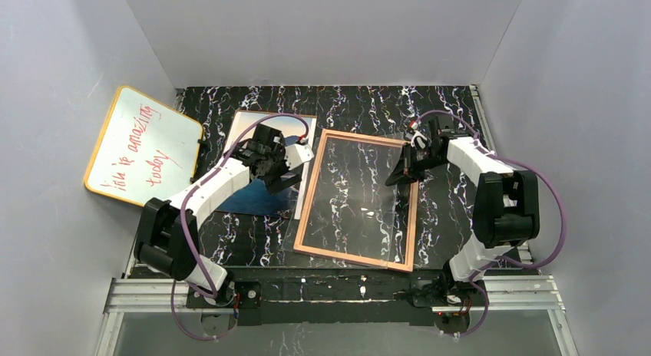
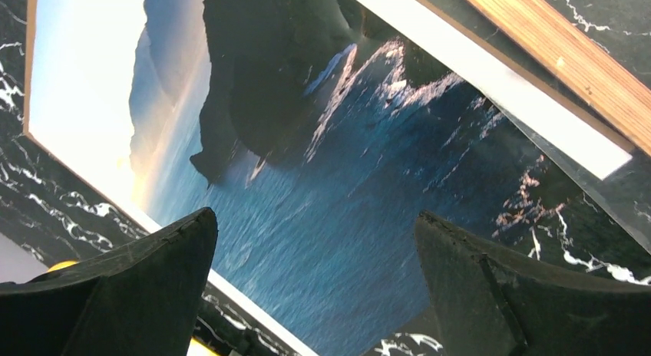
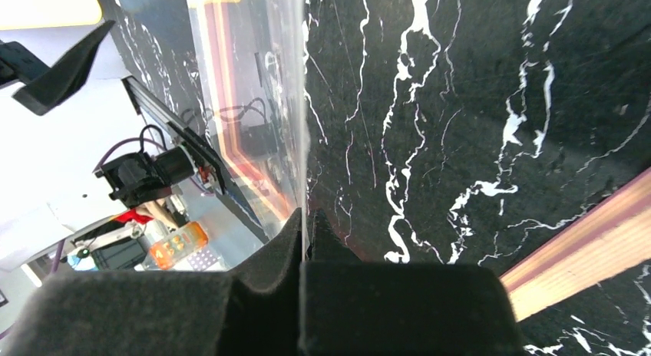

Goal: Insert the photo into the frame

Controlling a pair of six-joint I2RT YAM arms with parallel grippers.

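Observation:
In the top view, a light wooden frame (image 1: 305, 206) lies in the middle of the dark marbled table. A clear sheet (image 1: 349, 195) spreads across most of its opening, with the left edge reaching past the frame's left side. My right gripper (image 1: 393, 179) is shut on the clear sheet's right edge, which stands upright between the fingertips in the right wrist view. The blue sea photo (image 1: 257, 199) with a white border lies left of the frame. Above the photo, my left gripper (image 1: 285, 186) is open; in the left wrist view nothing is between its fingers.
A whiteboard (image 1: 142, 145) with red handwriting leans at the far left. Grey walls (image 1: 326, 34) close off the back and sides. Bare marbled table (image 1: 445, 225) shows right of the frame.

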